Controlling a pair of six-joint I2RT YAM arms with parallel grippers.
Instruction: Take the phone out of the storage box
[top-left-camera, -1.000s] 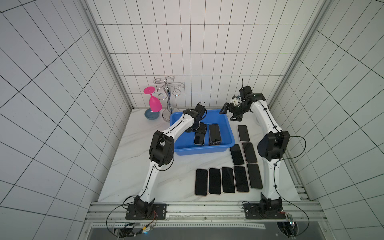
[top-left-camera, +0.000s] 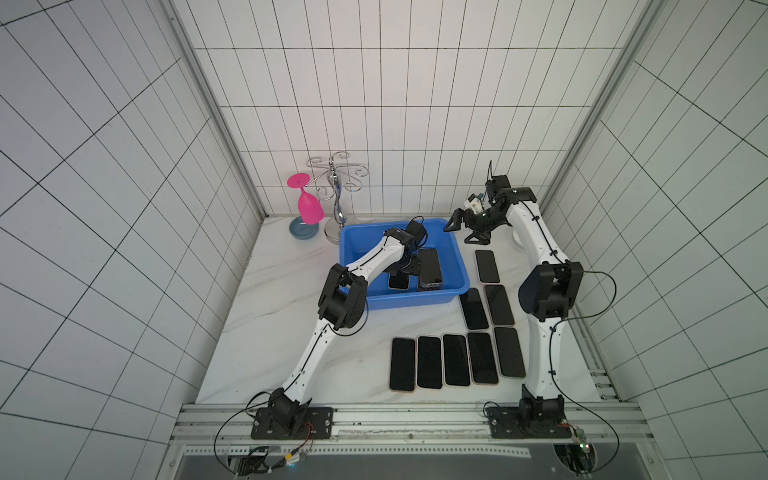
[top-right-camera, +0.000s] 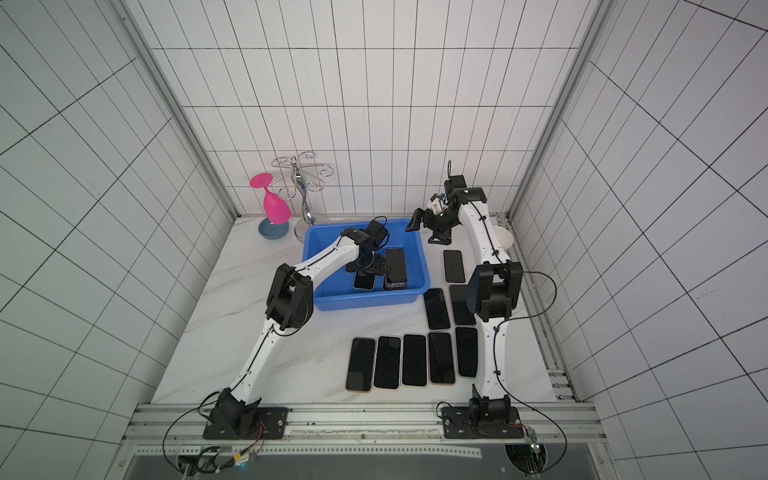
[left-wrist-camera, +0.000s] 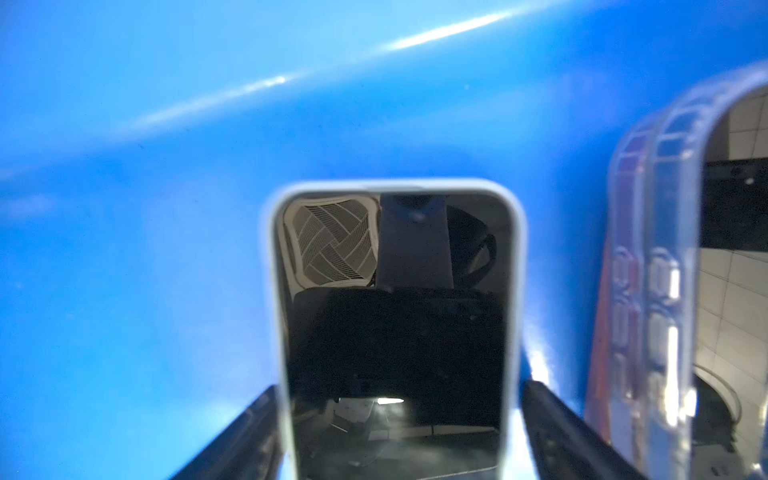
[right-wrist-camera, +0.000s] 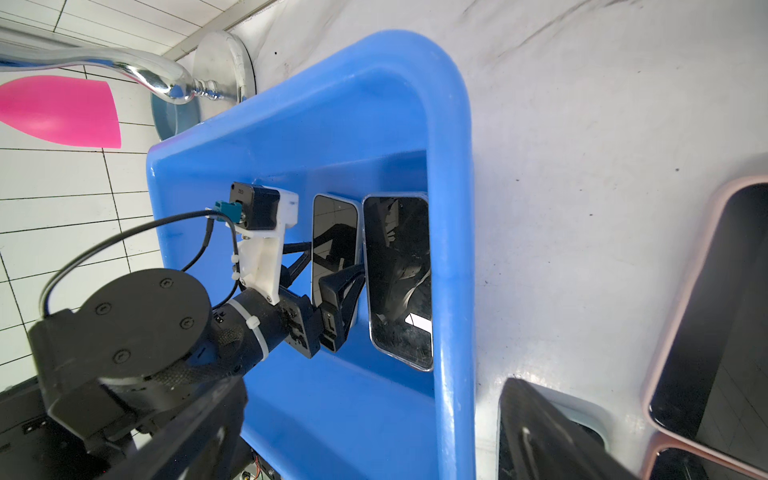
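A dark-screened phone (left-wrist-camera: 392, 328) lies in the blue storage box (top-left-camera: 404, 301) (right-wrist-camera: 449, 240), with my left gripper straddling its lower part, one finger at each long edge; whether they press on it cannot be told. A second, clear-cased phone lies to the right of it, appearing stacked on another in the left wrist view. My right gripper (top-left-camera: 465, 225) is open above the box's right edge with nothing between its fingers.
Several phones (top-left-camera: 456, 360) lie on the table right of and in front of the box. A metal stand (top-left-camera: 337, 200) with a pink glass (top-left-camera: 310, 206) and a blue bowl (top-left-camera: 302, 230) are at back left. The table's left is otherwise clear.
My left arm has moved right and down over the phone in the box. The right arm has shifted slightly to the right.
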